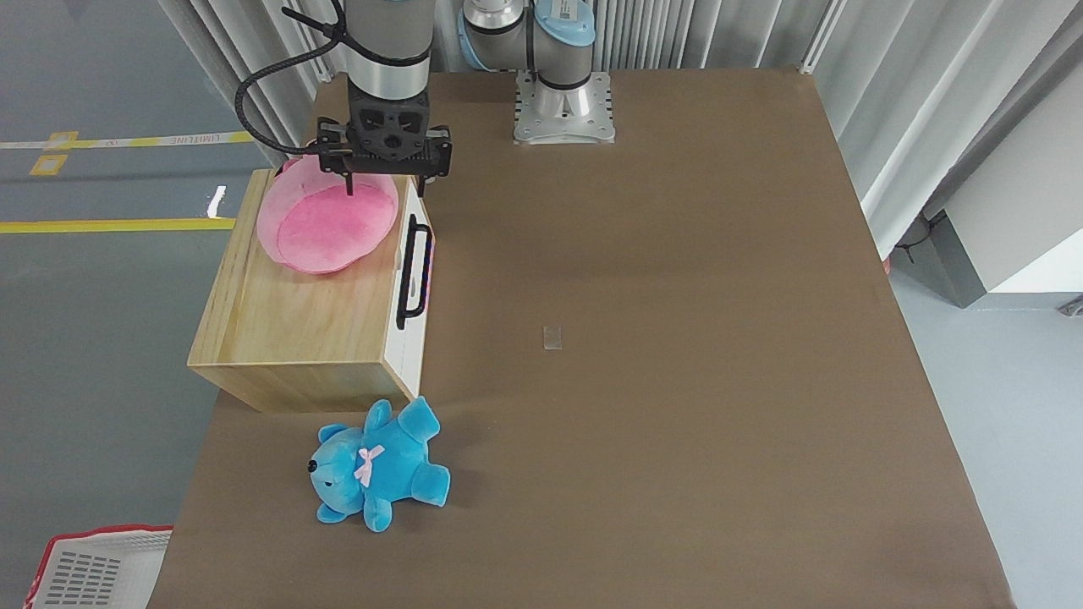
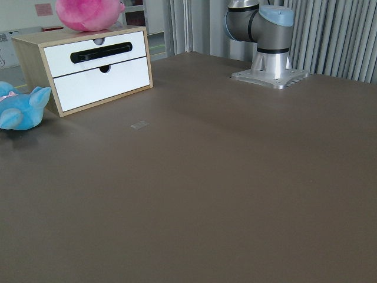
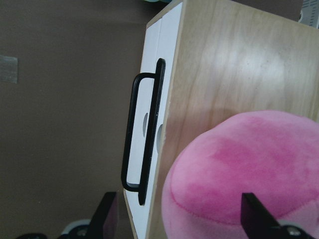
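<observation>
A pink plush toy (image 1: 327, 223) rests on top of the wooden two-drawer cabinet (image 1: 284, 315), near its back end; in the left view it is round and pink (image 2: 88, 12). My gripper (image 1: 385, 186) is above the cabinet's back, by the plush's upper right side. In the wrist view its two fingers stand wide open at the bottom (image 3: 179, 219), with the pink plush (image 3: 239, 169) beneath and no grasp visible. The black drawer handle (image 3: 132, 134) runs along the white drawer fronts.
A blue teddy bear (image 1: 381, 467) lies in front of the cabinet. The table (image 1: 711, 355) is clear to the right. My arm's base (image 1: 563, 122) stands at the back. A white basket (image 1: 101, 568) is on the floor at lower left.
</observation>
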